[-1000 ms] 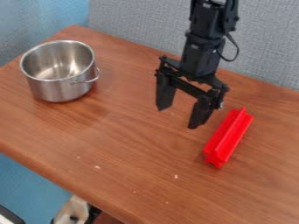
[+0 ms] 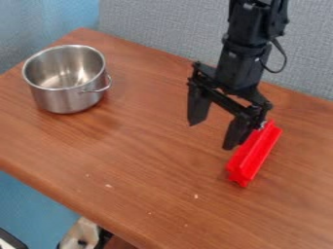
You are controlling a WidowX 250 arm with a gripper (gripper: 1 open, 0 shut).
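Observation:
My black gripper (image 2: pixel 213 127) hangs open over the right half of the wooden table, its two fingers spread wide with nothing seen between them. A red, elongated block (image 2: pixel 254 156) lies diagonally on the table just right of and below the right fingertip, its far end partly behind the gripper. A steel pot (image 2: pixel 62 92) with side handles stands at the far left of the table.
The wooden table (image 2: pixel 130 175) is clear in the middle and front. Grey and blue padded walls (image 2: pixel 143 24) border the back and left. Beyond the table's left edge lie a blue surface and some unclear objects.
My gripper has moved steadily to the right, toward the red block, staying open. The block and pot have not visibly moved.

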